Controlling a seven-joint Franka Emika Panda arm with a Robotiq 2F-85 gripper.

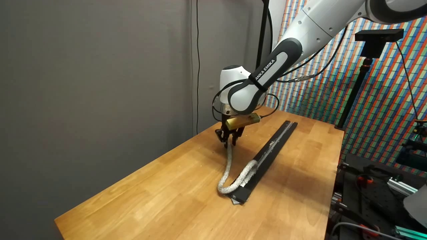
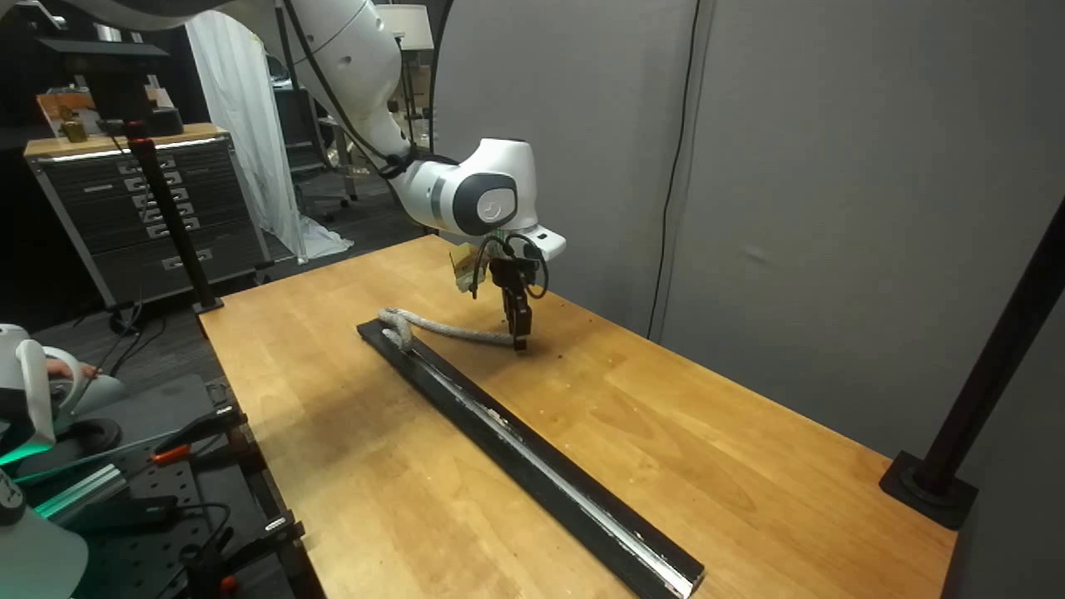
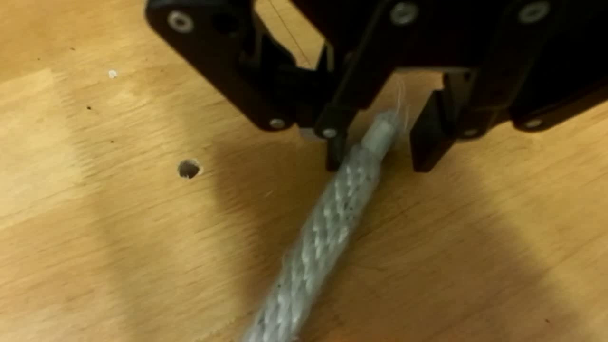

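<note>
A pale grey braided rope [image 1: 227, 172] curves across the wooden table, its folded end lying on a long black strip [image 1: 267, 162] with a silvery line along its middle. In the wrist view the rope's narrow, frayed tip [image 3: 380, 137] lies between the fingers of my gripper. These fingers stand partly open; a clear gap separates the right one from the rope, while the left one is close beside it. Whether the left finger touches cannot be told. From the second exterior view, my gripper [image 2: 520, 340] reaches down close to the tabletop at the rope's end.
A grey wall [image 1: 120, 80] runs along one long side of the table, close to my gripper. A black post [image 2: 948, 419] stands at a table corner. Bare wood [image 1: 160, 192] spreads around the rope and strip.
</note>
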